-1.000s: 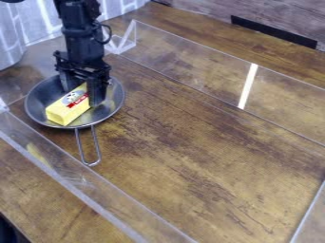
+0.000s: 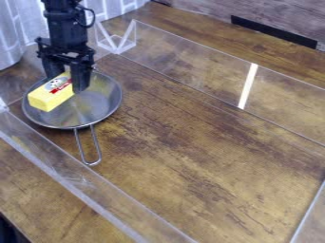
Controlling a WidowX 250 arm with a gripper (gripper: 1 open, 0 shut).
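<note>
A grey pan (image 2: 91,111) with a long wire handle pointing toward the front sits on the wooden table at the left. Just above it, at the left side, is a yellow block with a red and white label (image 2: 47,98). My black gripper (image 2: 64,77) reaches down from the top left over the pan and is shut on the block's back end, though the fingertips are partly hard to make out.
Clear plastic walls (image 2: 248,86) border the wooden table (image 2: 203,161). A silvery object stands at the far left edge. The middle and right of the table are bare.
My gripper and the yellow block have shifted left across the pan, toward its left rim. The pan has moved only slightly.
</note>
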